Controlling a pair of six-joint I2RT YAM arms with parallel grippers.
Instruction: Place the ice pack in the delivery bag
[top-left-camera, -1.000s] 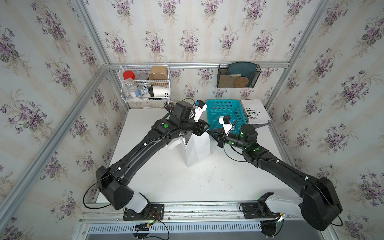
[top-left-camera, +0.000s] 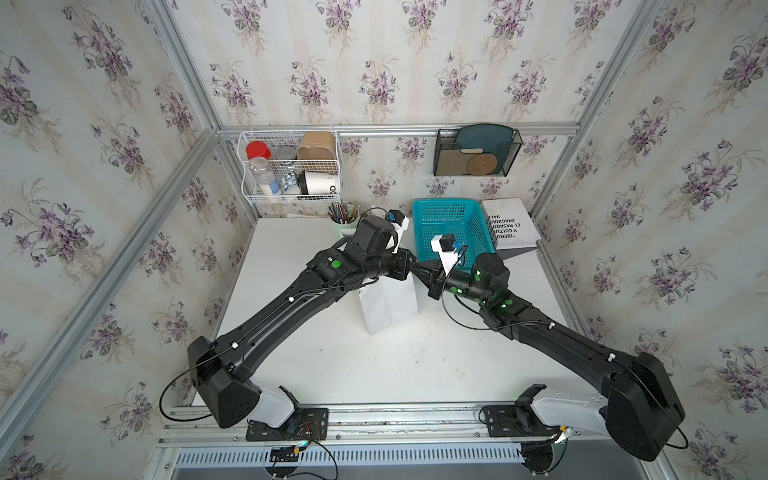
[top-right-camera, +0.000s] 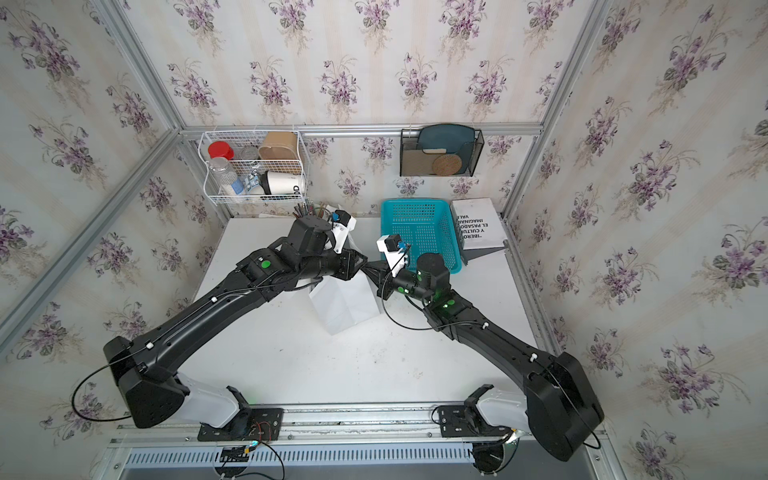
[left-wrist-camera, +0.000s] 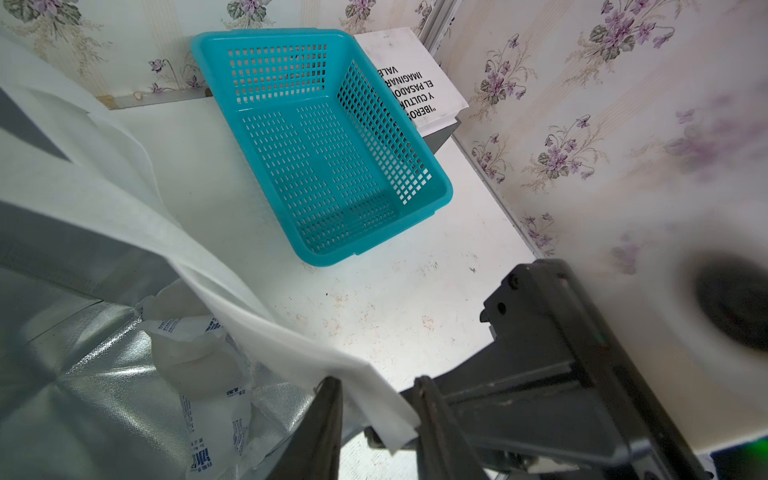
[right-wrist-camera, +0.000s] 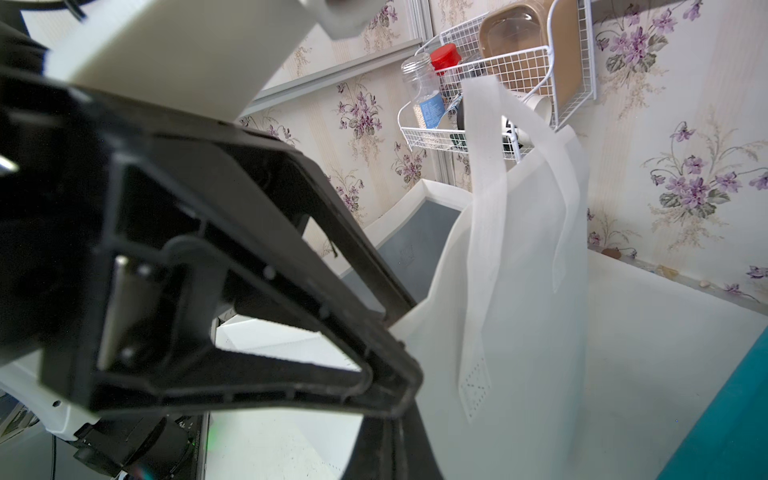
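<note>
The white delivery bag (top-left-camera: 389, 304) stands on the table with its silver-lined mouth open. Inside it, in the left wrist view, lies a crumpled white ice pack (left-wrist-camera: 204, 392) with blue print. My left gripper is partly open, its fingers on either side of the bag's rim corner. Close by, my right gripper is shut at the bag's rim, as the right wrist view shows. Whether the thin rim is pinched between the right fingers cannot be told. Both arms hide much of the bag in the top views.
An empty teal basket (left-wrist-camera: 352, 252) stands behind and to the right of the bag. A white box with black lettering (top-left-camera: 512, 224) is at the back right. A pen cup (top-left-camera: 342, 214) stands behind the bag. The front of the table is clear.
Over the last second the left gripper has moved slightly left and down. The right gripper has shifted a little left, closer to it. The bag's visible side has changed shape.
</note>
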